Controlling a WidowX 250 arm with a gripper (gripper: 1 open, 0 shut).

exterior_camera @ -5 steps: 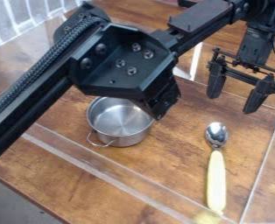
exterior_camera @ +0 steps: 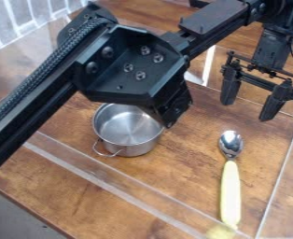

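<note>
My gripper point(exterior_camera: 253, 98) is at the upper right of the camera view, its two black fingers spread wide with nothing between them. Below it on the wooden table lies a spoon with a metal bowl and a long pale yellow handle point(exterior_camera: 230, 190). A steel pot point(exterior_camera: 127, 131) with a wire handle sits left of the spoon, partly hidden behind the large black arm housing.
The big black arm body point(exterior_camera: 136, 70) crosses the upper left. The wooden table point(exterior_camera: 99, 191) is clear at the lower left and around the spoon. Clear strips edge the table, with a grey floor at the bottom left corner.
</note>
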